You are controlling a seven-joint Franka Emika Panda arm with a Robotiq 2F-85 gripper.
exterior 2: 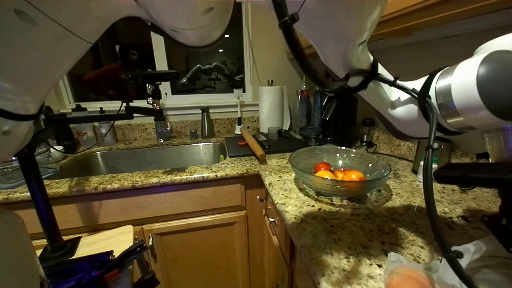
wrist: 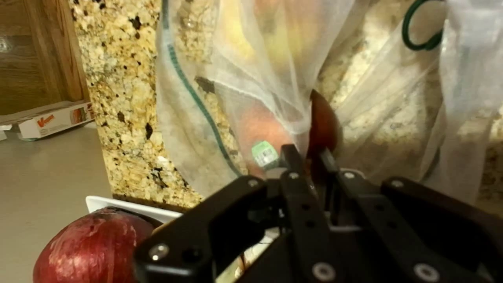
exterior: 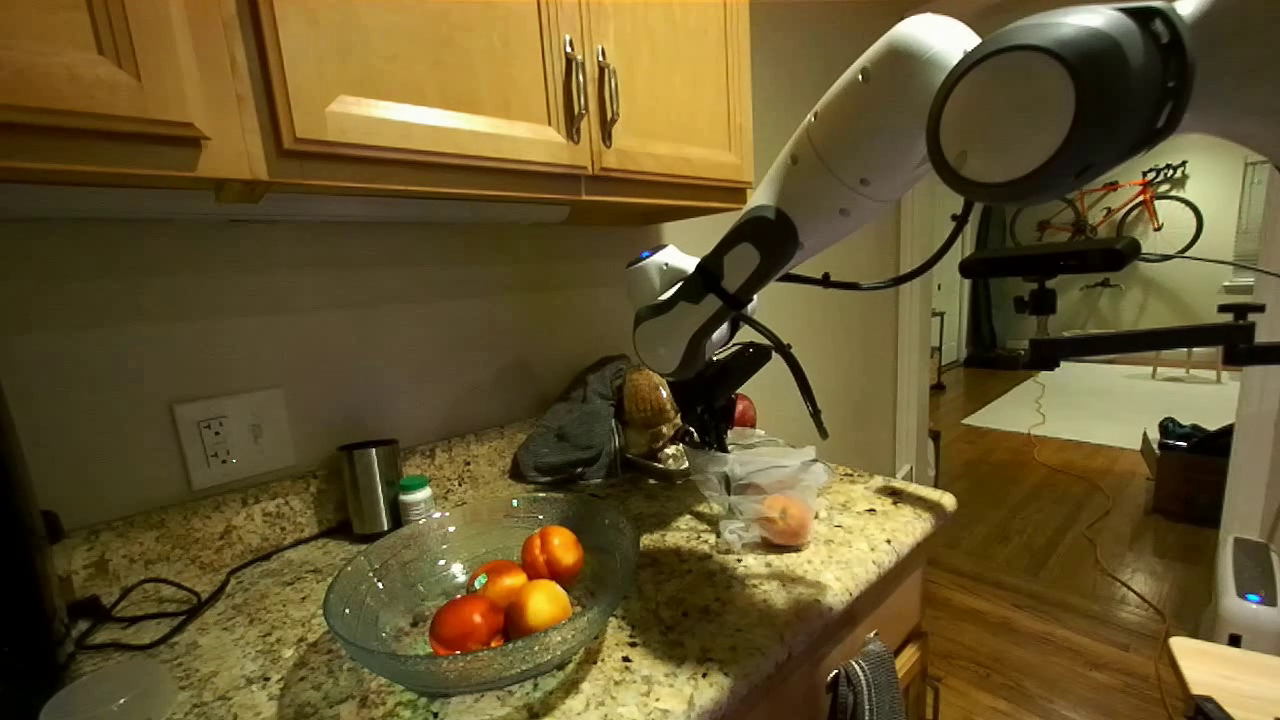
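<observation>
My gripper is at the mesh bag [wrist: 188,127] in the wrist view, with a narrow gap between its fingertips. A dark red fruit [wrist: 323,123] shows at and beyond that gap; whether the fingers grip it is unclear. Beside the left finger, a peach-coloured fruit with a green sticker [wrist: 265,153] is seen through the mesh, and another yellowish fruit [wrist: 278,40] lies farther up. Exterior view 1 has the gripper [exterior: 710,434] low at the back of the bag [exterior: 758,470], with a peach [exterior: 786,520] in the bag's front. Several fruits [exterior: 540,607] rest in the glass bowl [exterior: 372,606].
A red onion [wrist: 94,247] sits close by my gripper. Behind the bowl stand a steel cup [exterior: 371,486] and a green-capped bottle [exterior: 415,498]. Dark cloth [exterior: 573,426] lies near the wall. Bare counter [exterior: 684,600] separates bowl and bag.
</observation>
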